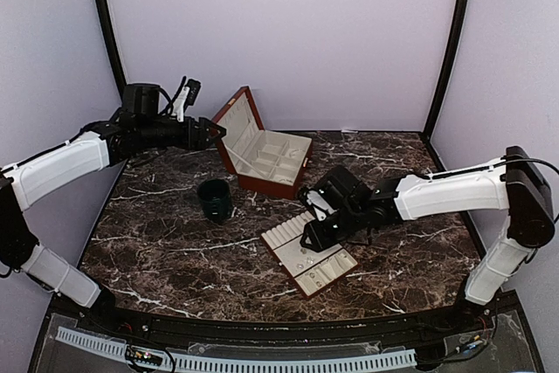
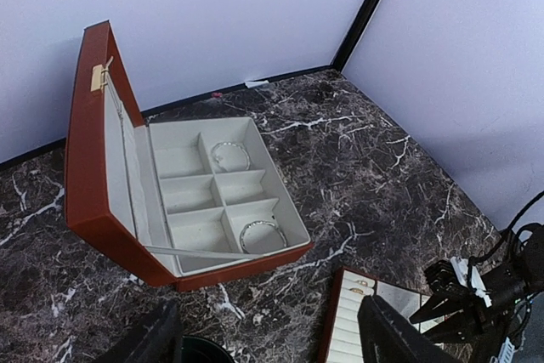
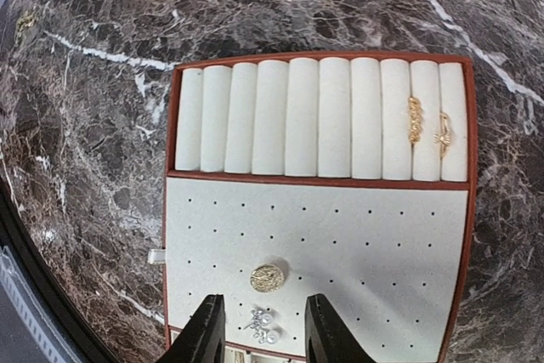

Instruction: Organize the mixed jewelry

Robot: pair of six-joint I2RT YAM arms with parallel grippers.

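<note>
My right gripper hovers over the jewelry tray (image 3: 171, 116), its fingertips parted with no item visible between them. The tray has ring rolls holding two gold pieces (image 3: 415, 121), a dotted pad with a round gold earring (image 3: 267, 277) and small silver earrings (image 3: 265, 335), and partly hidden compartments. My left gripper is open, high on the left beside the open red jewelry box (image 2: 85, 167). In the left wrist view the box's compartments hold bracelets (image 2: 263, 237).
A dark green cup (image 1: 215, 200) stands on the marble table (image 1: 175, 259), left of the tray. The table is clear at front left and back right.
</note>
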